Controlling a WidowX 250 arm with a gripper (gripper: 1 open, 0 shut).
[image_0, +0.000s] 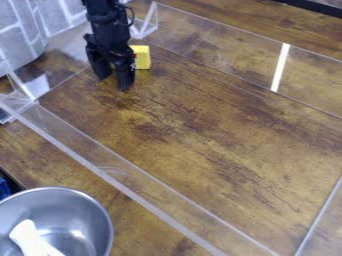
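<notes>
My black gripper (112, 68) reaches down from the top left, low over the wooden surface inside a clear-walled enclosure, with its fingers apart. Just to its right, partly behind it, a yellow block (142, 56) rests on the wood. Whether the fingertips touch the block is hard to tell.
Clear plastic walls (126, 190) border the work area, with bare wood (214, 130) across its middle and right. A metal bowl (83, 220) holding a white object (32, 238) sits at the lower left, outside the walls. Grey crinkled material (19, 32) lines the upper left.
</notes>
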